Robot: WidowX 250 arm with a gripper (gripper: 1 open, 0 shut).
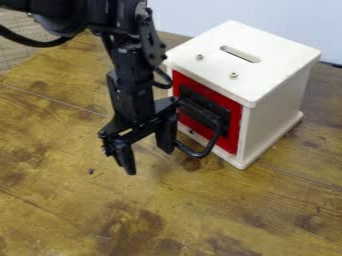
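Observation:
A white wooden box (267, 90) with a red front panel (230, 143) stands at the upper right, with a black door piece and curved black handle (195, 151) on that front. My black gripper (142, 145) hangs just left of the box over the wooden surface, its two fingers apart, with nothing visible between them. Whether the right finger touches the handle I cannot tell.
The wooden surface (120, 215) is clear in front and to the left of the box. A white wall stands behind the box, and a light tiled area shows at the upper left.

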